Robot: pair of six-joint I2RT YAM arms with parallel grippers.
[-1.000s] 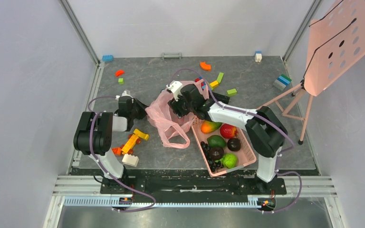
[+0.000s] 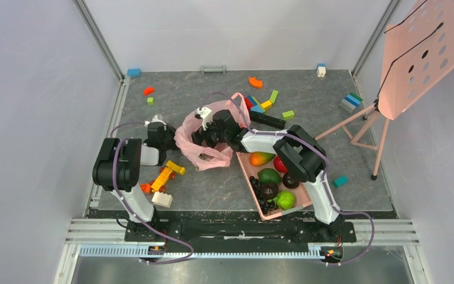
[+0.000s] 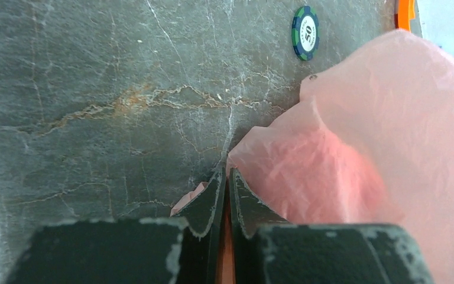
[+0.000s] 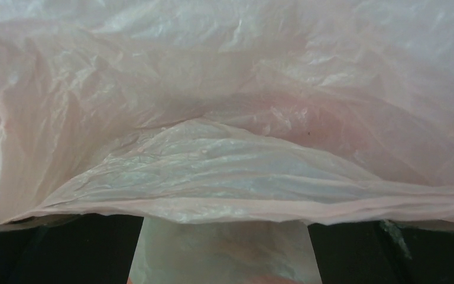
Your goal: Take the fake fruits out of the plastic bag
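In the top view the pink plastic bag (image 2: 187,131) lies gathered in the middle of the table, its mouth partly open. My left gripper is shut on a fold of the bag's edge; film runs down between its fingertips. The right gripper (image 2: 200,138) reaches into the bag from the right. In the right wrist view its fingers (image 4: 65,251) stand wide apart, with bag film (image 4: 230,165) draped over the tips and no fruit between them. Whether fruit is left inside the bag cannot be seen there; only a faint reddish patch shows through.
A pink basket (image 2: 255,205) right of the bag holds a mango (image 2: 260,158), an avocado (image 2: 269,176) and several other fruits, partly under the right arm. A yellow toy (image 2: 163,178) and a white block (image 2: 162,199) lie front left. Blocks and a black bar (image 2: 267,120) lie behind.
My right gripper has moved left. The bag has shifted left and changed shape. The left arm has barely moved.
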